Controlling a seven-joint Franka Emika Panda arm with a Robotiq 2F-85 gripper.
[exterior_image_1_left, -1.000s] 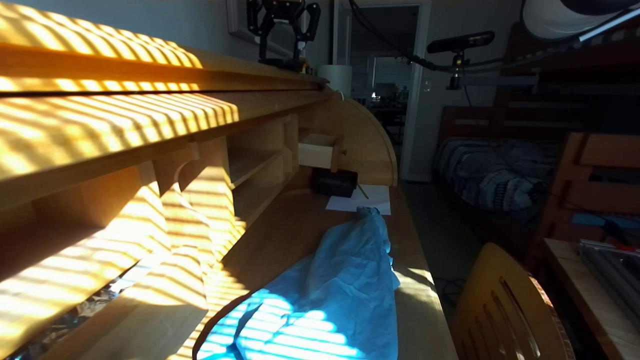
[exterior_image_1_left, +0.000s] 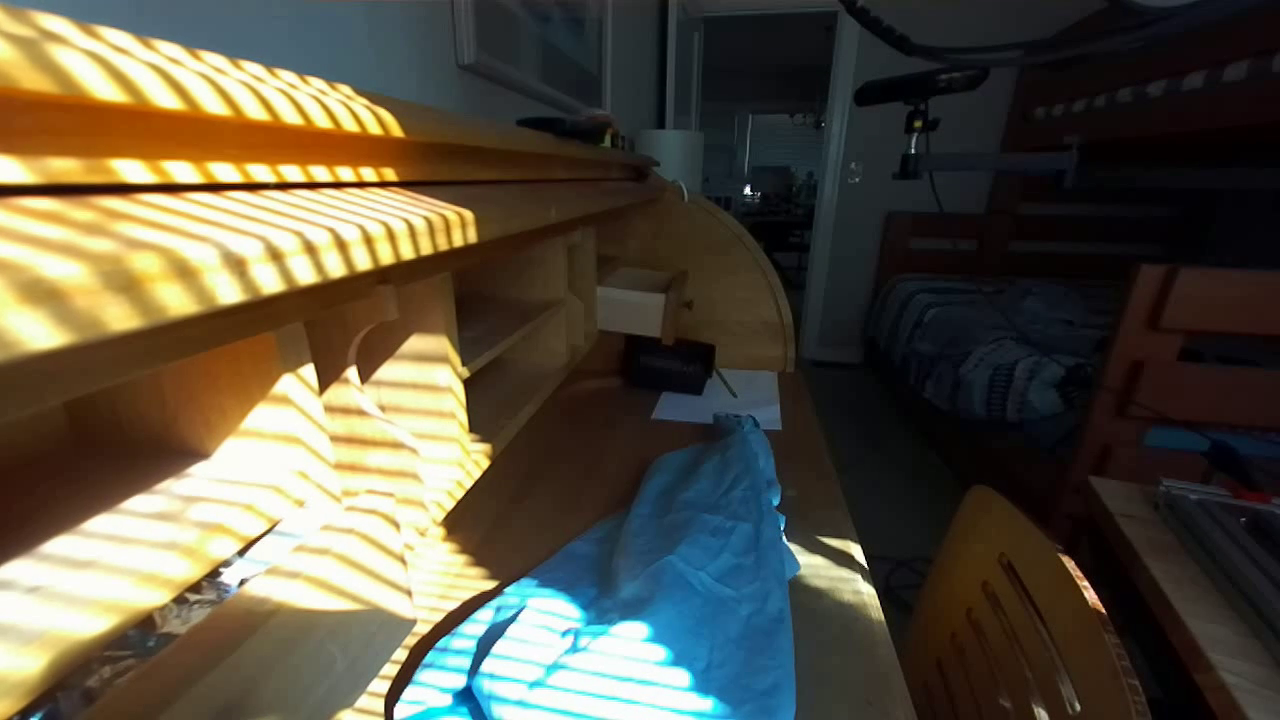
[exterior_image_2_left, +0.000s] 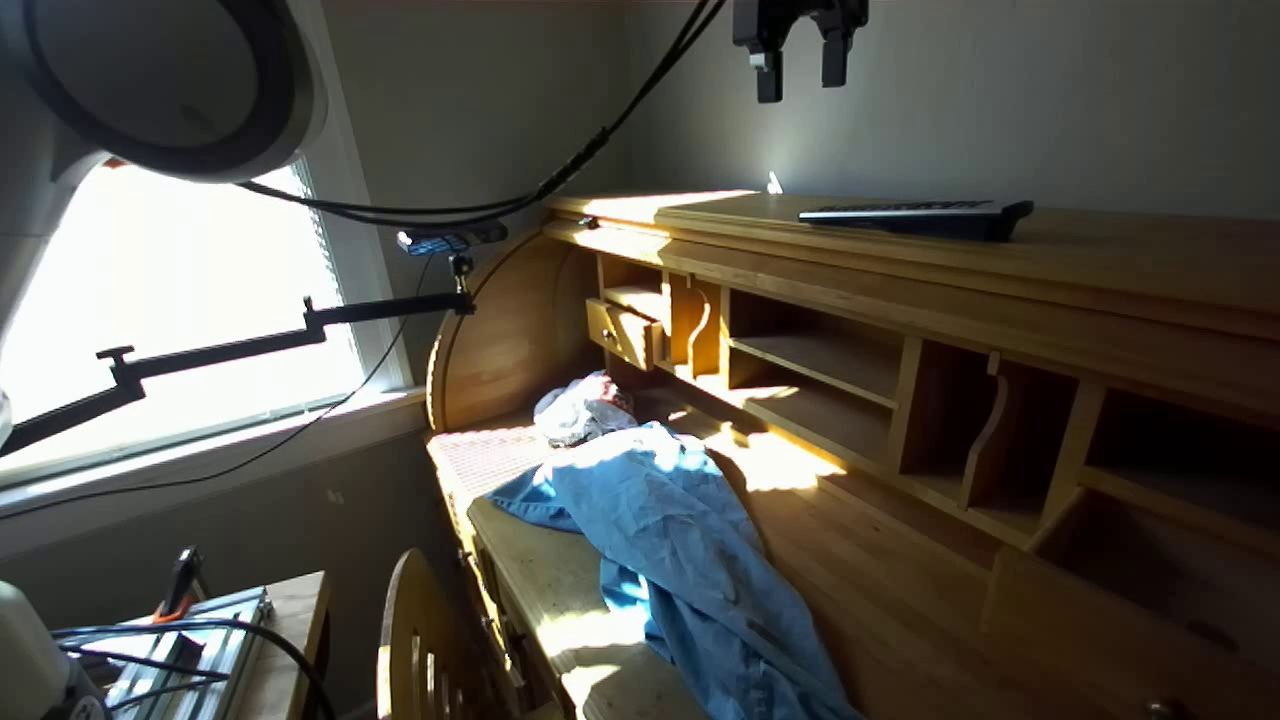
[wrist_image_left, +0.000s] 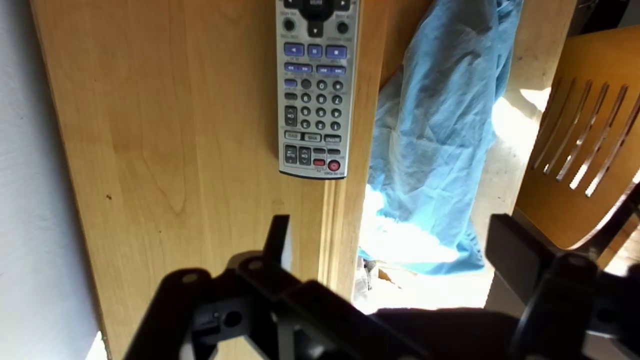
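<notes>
My gripper (exterior_image_2_left: 803, 86) hangs in the air above the roll-top desk's upper ledge, its fingers pointing down. Its fingers stand apart with nothing between them. In the wrist view the gripper shows along the bottom edge. A grey remote control (wrist_image_left: 313, 96) with many buttons appears there, its upper end cut off by the frame; it lies on the wooden ledge (wrist_image_left: 156, 150), near the front edge. Blue cloth (wrist_image_left: 441, 120) is spread on the desktop below. Exterior view 1 does not show the gripper.
A flat dark object (exterior_image_2_left: 918, 218) lies on the ledge. The desk has open cubbies and a pulled-out drawer (exterior_image_1_left: 636, 302). A wooden chair (exterior_image_1_left: 1014, 612) stands at its front. A crumpled plastic bag (exterior_image_2_left: 584, 410) sits by the cloth. A wall (wrist_image_left: 21, 180) borders the ledge behind.
The cloth has not moved.
</notes>
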